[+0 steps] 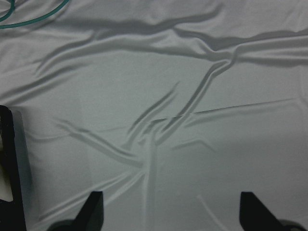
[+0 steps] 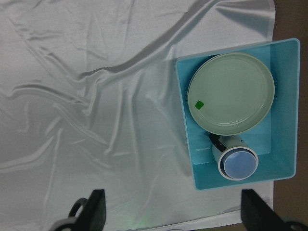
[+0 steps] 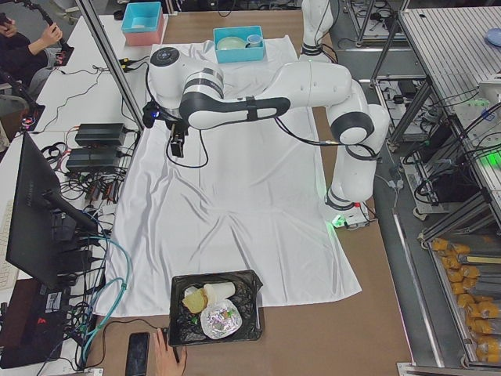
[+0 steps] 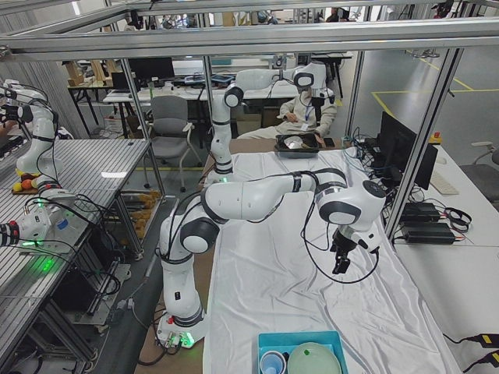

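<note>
A white cloth [image 3: 227, 196] covers the table. A black tray [image 3: 176, 309] at the near edge in the camera left view holds a foil-covered item [image 3: 221, 319], a white cup [image 3: 224, 290] and a yellowish piece [image 3: 195, 302]. At the other end a blue bin [image 2: 288, 125] holds pale green plates [image 2: 231, 91] and a mug [image 2: 236, 163]. My left gripper hangs over bare cloth, open with nothing between its fingers. My right gripper is open above the cloth beside the blue bin, empty.
A monitor [image 3: 31, 211], cables and black boxes line one long side of the table. A metal bench [image 3: 446, 63] stands on the other. A phone [image 3: 137, 352] lies by the black tray. The middle of the cloth is clear.
</note>
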